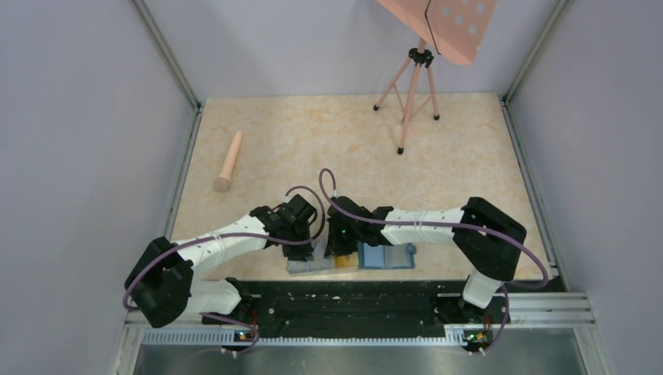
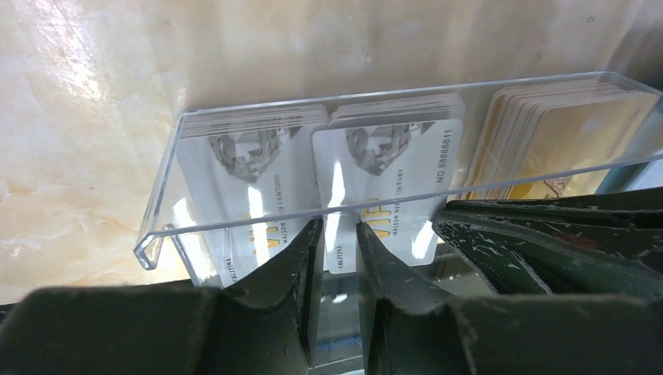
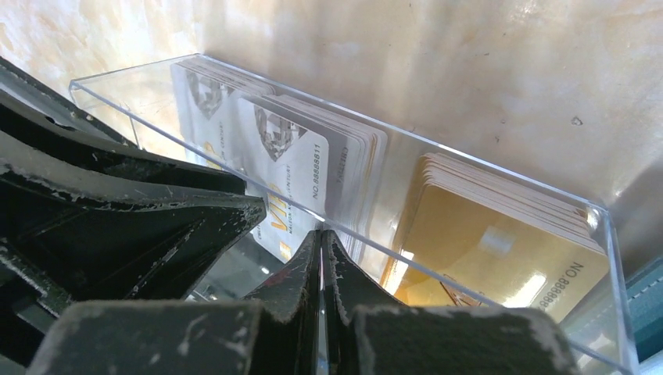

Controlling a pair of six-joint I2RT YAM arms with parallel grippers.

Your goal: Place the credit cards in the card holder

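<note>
A clear plastic box (image 2: 188, 117) holds two stacks of silver cards, a left stack (image 2: 242, 168) and a middle stack (image 2: 383, 164), plus gold cards (image 2: 602, 125). The front silver card (image 3: 281, 156) of the middle stack sits askew from those behind it. My left gripper is over the box's near edge in front of that card, a narrow gap between its fingertips and nothing visibly gripped. My right gripper is shut at the near wall, right of the same card, with nothing showing between its fingers. The blue card holder (image 1: 387, 256) lies open right of the box.
Both grippers are close together over the box, and each shows large in the other's wrist view. A pink tripod (image 1: 414, 90) stands at the back right, and a pink cylinder (image 1: 227, 162) lies at the left. The table's middle and back are otherwise clear.
</note>
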